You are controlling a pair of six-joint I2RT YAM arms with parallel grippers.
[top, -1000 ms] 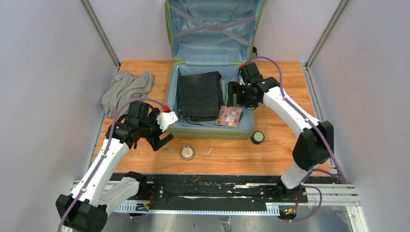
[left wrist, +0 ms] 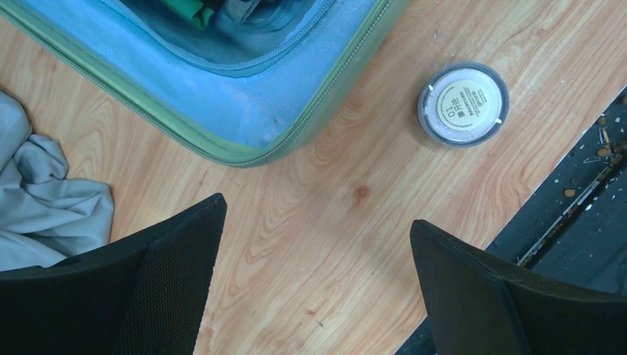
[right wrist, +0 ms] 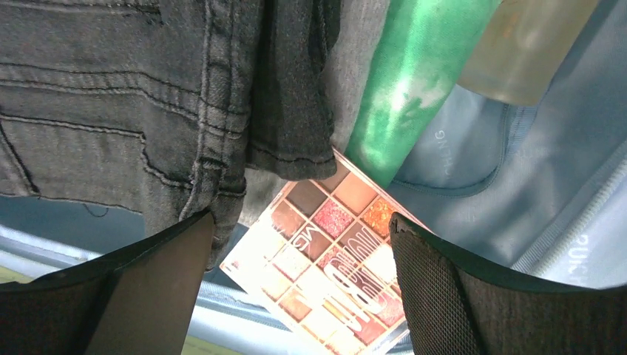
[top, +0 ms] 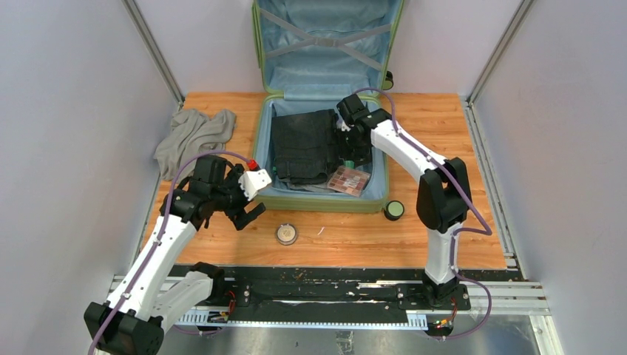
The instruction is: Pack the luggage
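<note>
The open suitcase [top: 325, 203] holds folded dark jeans [top: 299, 148], a makeup palette [top: 347, 180], a green tube [right wrist: 410, 81] and a translucent container [right wrist: 529, 48]. My right gripper is open low over the palette and jeans edge, nothing clearly between its fingers. My left gripper stands open over bare wood left of the suitcase's front, in the top view. A round compact [top: 287, 234] lies in front of the suitcase, a green-topped jar [top: 394, 209] by its right front corner. A grey cloth [top: 188, 140] lies crumpled at the left.
The suitcase lid [top: 325, 22] stands raised at the back. Bare table [top: 347, 244] shows along the front and right. Walls close in both sides, and a black rail runs along the front edge.
My right gripper has moved leftward over the jeans and palette inside the suitcase. The palette looks slightly turned. The left arm is practically still.
</note>
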